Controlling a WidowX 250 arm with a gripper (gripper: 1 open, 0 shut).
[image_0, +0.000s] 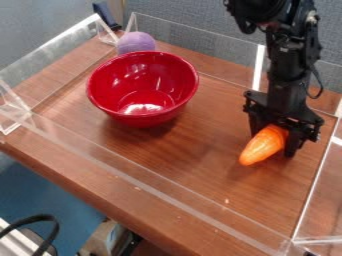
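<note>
My black gripper is low over the right side of the wooden table, its fingertips around the upper end of an orange carrot, which lies tilted on the wood with its near end pointing down-left. Whether the fingers are closed on the carrot is hard to tell, as they are dark and partly hidden behind it.
A red bowl stands at the back left, with a purple ball behind it. Clear plastic walls edge the table. The middle and front of the table are bare.
</note>
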